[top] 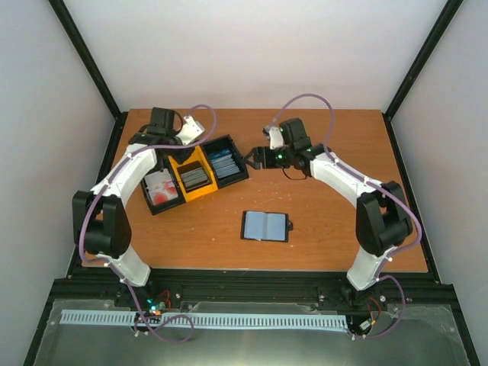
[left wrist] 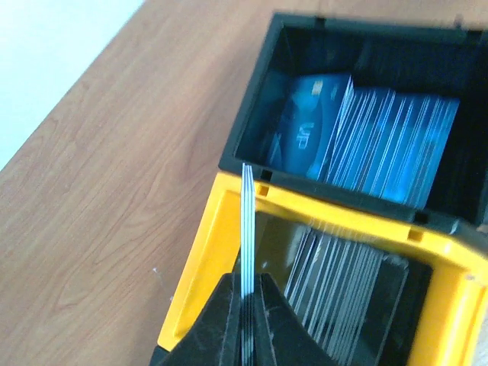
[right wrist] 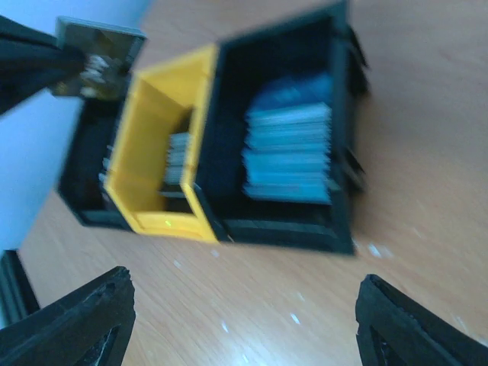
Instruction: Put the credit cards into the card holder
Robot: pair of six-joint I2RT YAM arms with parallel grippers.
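Note:
My left gripper is shut on a thin card (left wrist: 248,221), seen edge-on in the left wrist view; whether it is one card or a few cannot be told. The right wrist view shows this card (right wrist: 99,62) from its dark, patterned face, raised above the organizer. Blue cards (left wrist: 396,145) stand in the black compartment, and grey-edged cards (left wrist: 335,286) in the yellow one. Right of the organizer, my right gripper (top: 255,158) is open, its fingers (right wrist: 95,316) apart and empty. The card holder (top: 265,226) lies open on the table, showing light blue pages.
The organizer's black left compartment (top: 162,189) has red-and-white cards in it. Its yellow middle compartment (top: 206,189) adjoins the black right one (top: 238,174). Bare wooden table (top: 343,252) surrounds the card holder, with free room to its right.

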